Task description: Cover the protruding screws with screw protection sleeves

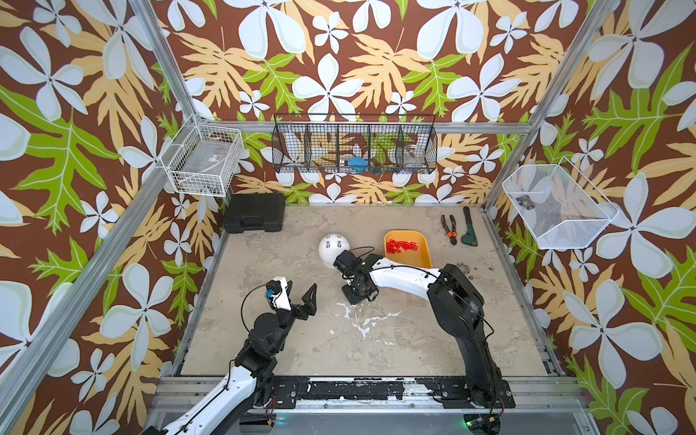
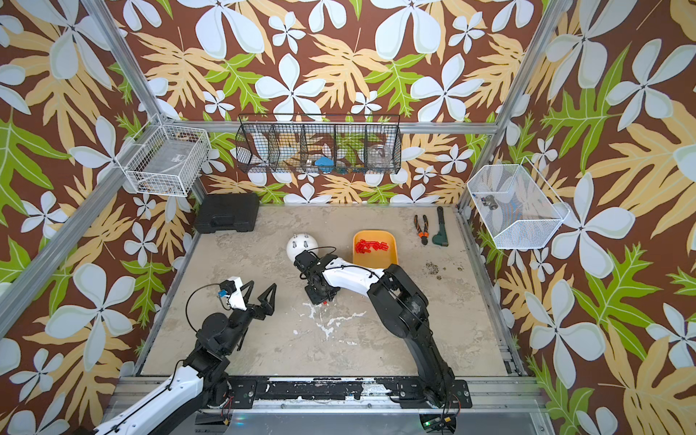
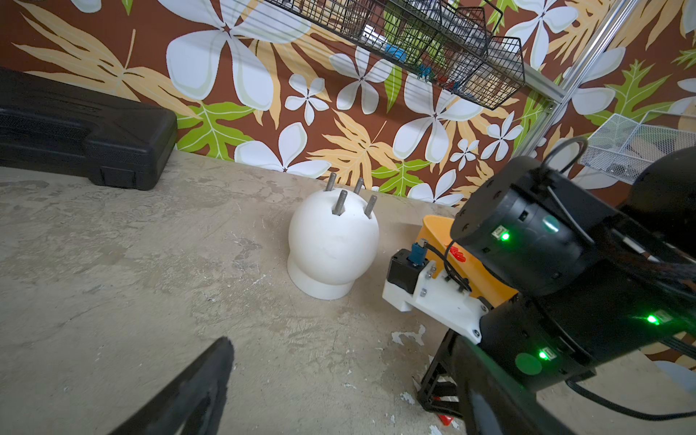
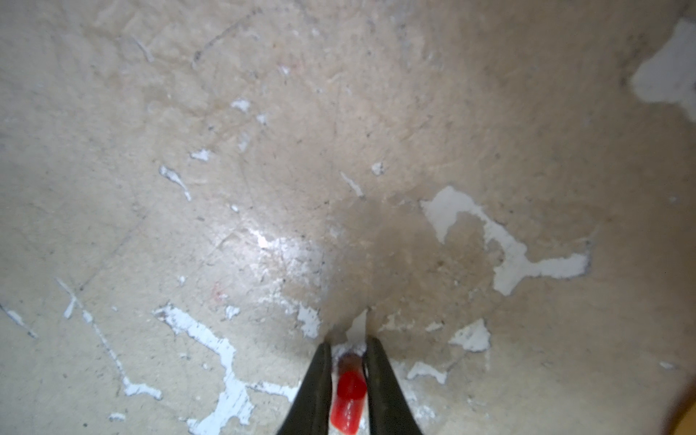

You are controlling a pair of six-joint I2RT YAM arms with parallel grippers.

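Observation:
A white ball-shaped stand [image 3: 333, 235] carries several bare metal screws [image 3: 339, 202] sticking up from its top. In the right wrist view, a red sleeve [image 4: 348, 406] lies between the fingertips of my right gripper, low over the table. The fingers sit close on either side of it; whether they press on it is hard to tell. From the top left view, the right gripper [image 1: 356, 295] is in front of the stand. My left gripper is wide open and empty, to the front left of the stand. More red sleeves [image 1: 401, 246] rest in a yellow bin [image 1: 424, 255].
A black case [image 1: 253, 212] stands at the back left. Pliers [image 1: 449, 229] and a green-handled tool [image 1: 469, 227] lie at the back right. Wire baskets [image 1: 355, 148] hang along the back wall. The table's front and left middle are clear.

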